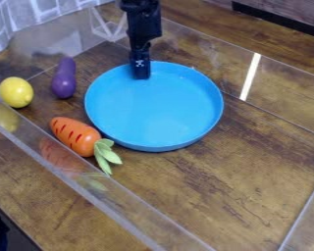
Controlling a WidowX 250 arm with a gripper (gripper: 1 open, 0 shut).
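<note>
My dark gripper (140,61) reaches down from the top centre to the back rim of a blue plate (153,108), its tip low at that rim. The fingers are dark and small in this view. A carrot (76,135) with pale green leaves lies at the plate's front left. A purple eggplant (64,78) and a yellow lemon (16,92) lie to the left of the plate.
Clear plastic walls run along the left and right of the wooden table (212,196). The bare wood to the right and front of the plate is free.
</note>
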